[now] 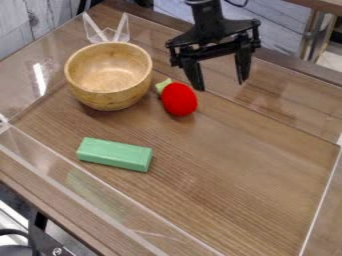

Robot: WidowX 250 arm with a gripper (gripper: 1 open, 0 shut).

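Note:
My black gripper (pixel 209 60) hangs over the back middle of the wooden table (pixel 241 180), its two fingers spread apart with nothing visible between them. Below and left of it lies a red oval object (pixel 179 99), with a small green piece (pixel 162 86) partly hidden behind it. A wooden bowl (pixel 110 75) stands left of the red object. A green block (pixel 115 154) lies at the front left.
The front middle and right of the table are clear. The table's edges run along the right and the lower left.

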